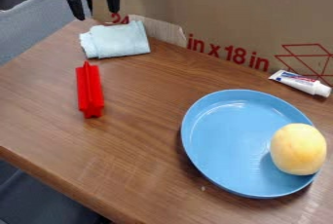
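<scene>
My black gripper (pixel 95 12) hangs open at the top left of the camera view, above a folded pale cloth (pixel 113 40) with nothing between its fingers. A red elongated object (pixel 90 93) lies on the wooden table at the left. A blue plate (pixel 228 135) sits at the right, holding a round pale yellow object (pixel 298 149) on its right side. A toothpaste tube (pixel 301 83) lies behind the plate at the right.
A cardboard box wall (pixel 221 9) runs along the back. The wooden table (pixel 143 121) is clear between the red object and the plate. Its front edge crosses the lower left.
</scene>
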